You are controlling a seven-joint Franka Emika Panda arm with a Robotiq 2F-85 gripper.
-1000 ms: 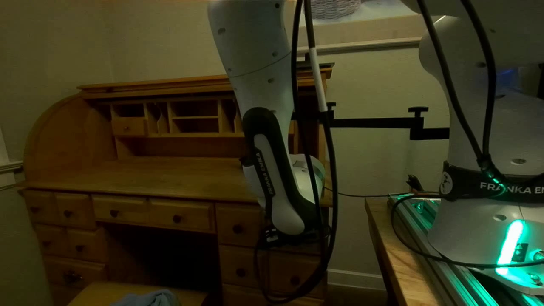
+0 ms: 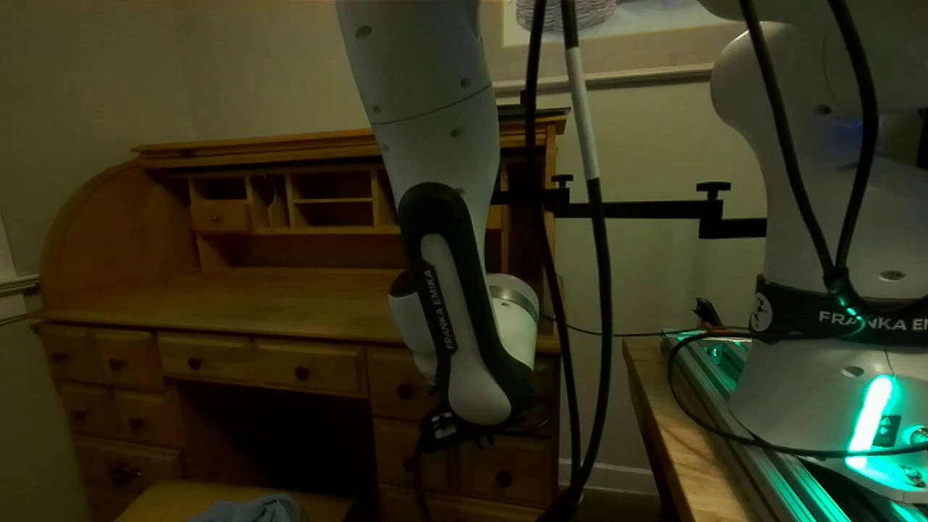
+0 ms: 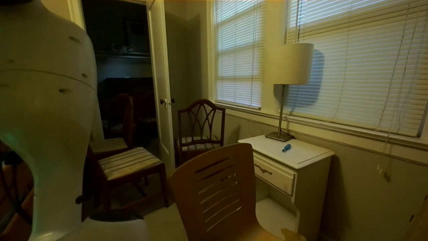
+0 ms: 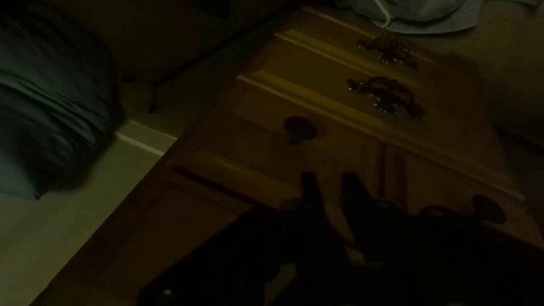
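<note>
Dark drawer fronts of a wooden desk fill the wrist view, and my gripper points toward them. Its two dark fingers stand part open, a gap between the tips and nothing held there. Just beyond the tips is a round dark knob (image 4: 299, 128) on one drawer; a second knob (image 4: 488, 208) sits to the right. In exterior view 1 the arm hangs before the right side of the roll-top desk. There the fingers are not clearly visible. Poor light hides how far the tips are from the drawer.
Ornate handles (image 4: 386, 97) mark drawers farther up the wrist view. Dark cloth (image 4: 51, 102) lies at its left. Black cables (image 2: 600, 261) hang beside the arm. Exterior view 2 holds a wooden chair (image 3: 216, 180) and a white side table (image 3: 313, 154) bearing a lamp and a small blue object (image 3: 286, 148).
In exterior view 1 the arm's lower end has moved left and down across the desk's right drawers. The hanging cables have swung right.
</note>
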